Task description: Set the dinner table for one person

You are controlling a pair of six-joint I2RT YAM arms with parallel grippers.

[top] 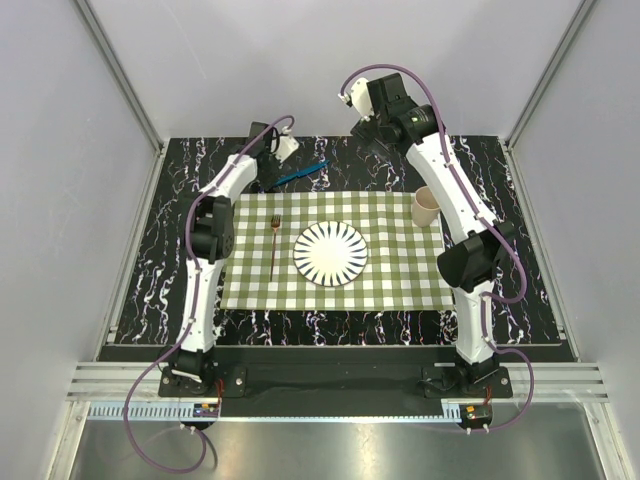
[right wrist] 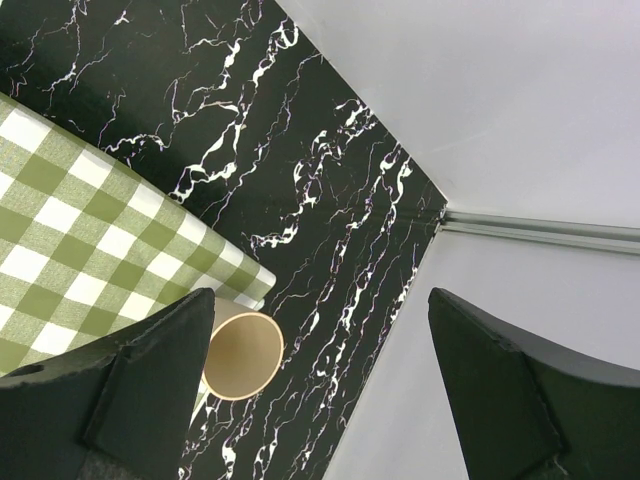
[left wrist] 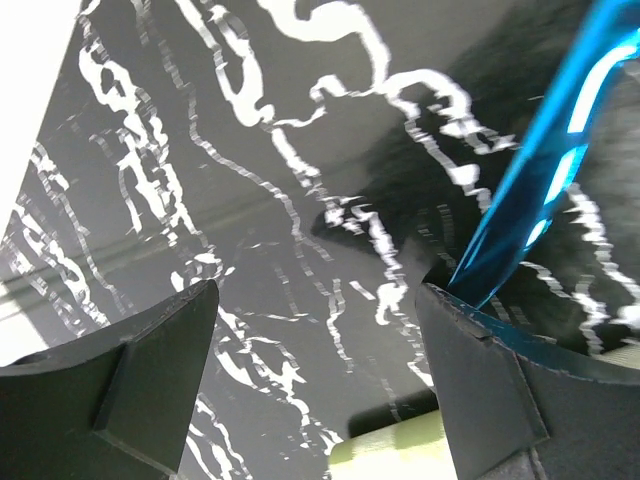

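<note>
A blue knife (top: 300, 173) lies on the dark marbled table behind the checkered placemat. Its near end shows in the left wrist view as a shiny blue strip (left wrist: 545, 160), at and partly behind my right-hand finger. My left gripper is open over the knife's left end, with bare table and the placemat's corner showing between its fingers. On the placemat (top: 400, 290) rest a white plate (top: 331, 253) with dark radial marks and, left of it, a fork (top: 274, 245). A beige cup (top: 425, 206) stands near the mat's right edge. My right gripper hangs open and empty, high above the back right.
Pale walls close in the table's back (top: 300, 70) and both sides. The cup's rim (right wrist: 243, 356) is seen close beside a finger in the right wrist view. Bare marbled tabletop (top: 490, 170) lies at the right.
</note>
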